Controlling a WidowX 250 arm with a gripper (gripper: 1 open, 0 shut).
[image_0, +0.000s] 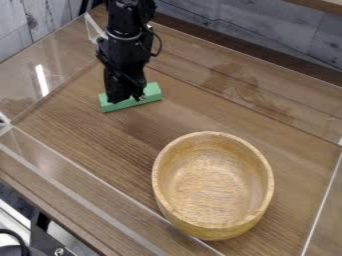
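Note:
My black gripper (123, 82) reaches down from the top of the view to a flat green block (147, 94) on the wooden table, left of centre. The fingertips are at the block's left part, over it or against it; I cannot tell whether they touch. The gripper looks shut, and I see nothing clearly held between its fingers.
A large empty pale wooden bowl (213, 185) stands at the lower right. The table (80, 160) is bare around the block and to the right. Its left edge has a dark gap and cables at the lower left.

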